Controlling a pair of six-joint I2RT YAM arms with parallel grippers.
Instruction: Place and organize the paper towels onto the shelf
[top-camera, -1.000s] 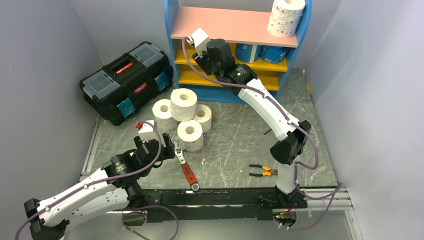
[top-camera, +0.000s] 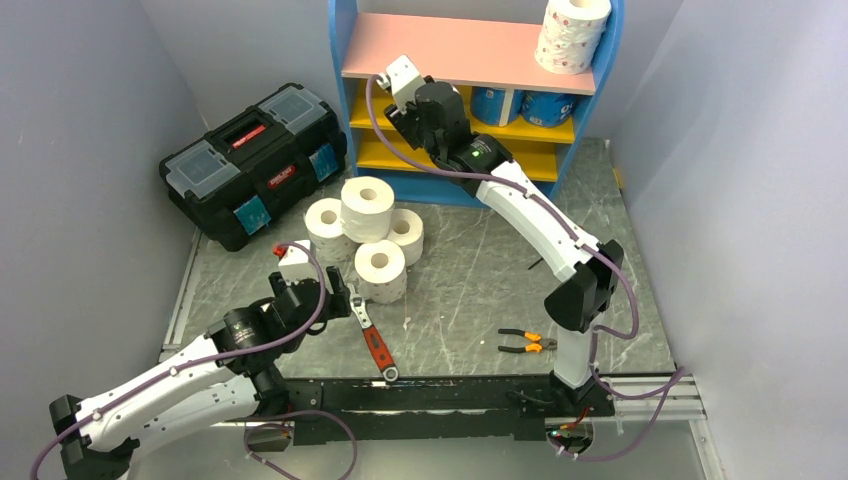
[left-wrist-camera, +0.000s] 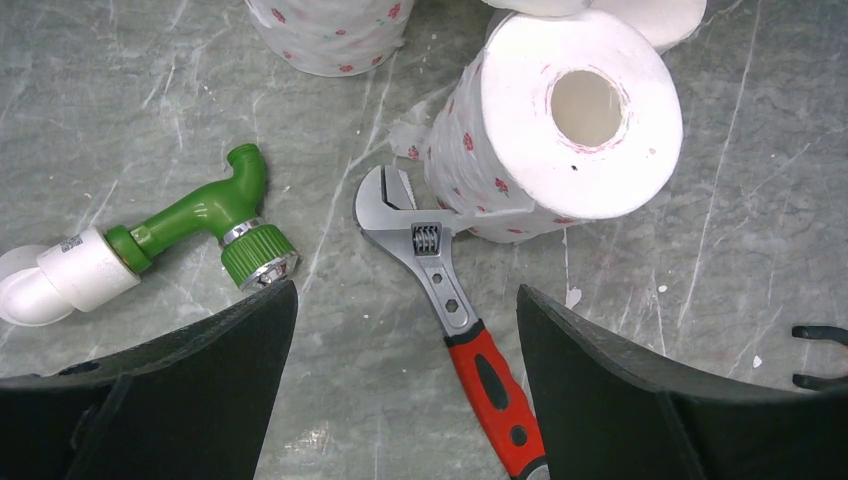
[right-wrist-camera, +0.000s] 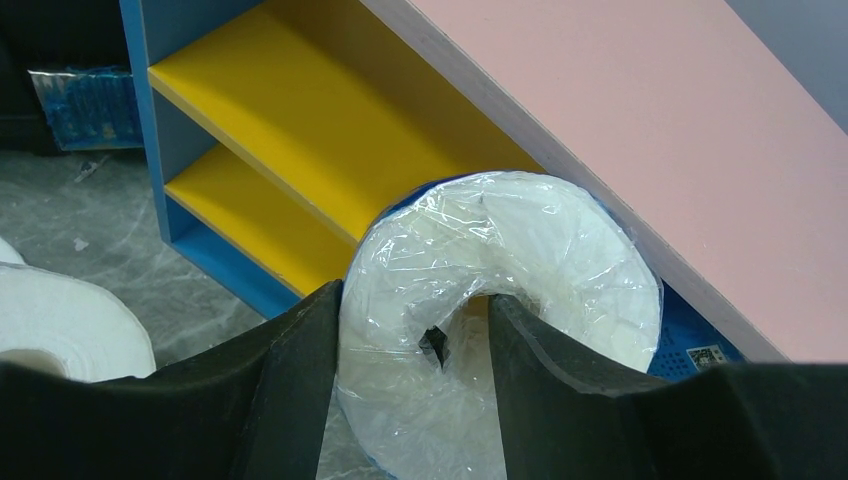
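Note:
Blue-wrapped paper towel rolls (top-camera: 545, 108) stand on the yellow middle shelf (top-camera: 556, 130), under the pink top (top-camera: 450, 45). In the right wrist view, a plastic-covered roll (right-wrist-camera: 590, 250) fills the space ahead of my right gripper. One finger is at the roll's outer edge, the other over its core hole; whether they press on the roll is unclear. Round wrapping hides its base. Several white rolls (top-camera: 380, 262) cluster on the floor, one stacked atop others. My left gripper is open above an adjustable wrench, nothing between its fingers.
A flowered white roll (top-camera: 570, 45) stands on the shelf top. The black toolbox (top-camera: 255, 165) sits left of the shelf. A red-handled wrench (left-wrist-camera: 490, 385), a green tap (left-wrist-camera: 205, 215) and orange pliers (top-camera: 527, 341) lie on the floor. Right-hand floor is mostly clear.
The right arm's elbow has shifted slightly to the right. Its gripper stays by the shelf, and the left arm and the rolls look unchanged.

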